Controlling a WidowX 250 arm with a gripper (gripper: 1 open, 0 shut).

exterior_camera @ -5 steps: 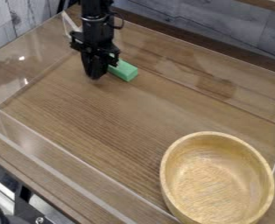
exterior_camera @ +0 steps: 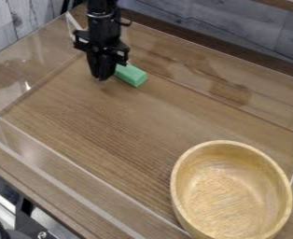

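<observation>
The dark robot arm reaches down from the top centre to its gripper point(exterior_camera: 103, 73), low over the wooden table point(exterior_camera: 99, 149). Just right of the gripper lies a small green block point(exterior_camera: 129, 74), tilted on the table. Whether the gripper is open or shut, or holds anything, is too small to tell.
A large, empty, pale yellow bowl point(exterior_camera: 231, 189) sits at the lower right. The middle and left of the table are clear. The table's edge runs along the left and upper right.
The gripper has shifted very slightly up, away from the camera. The green block looks almost unmoved.
</observation>
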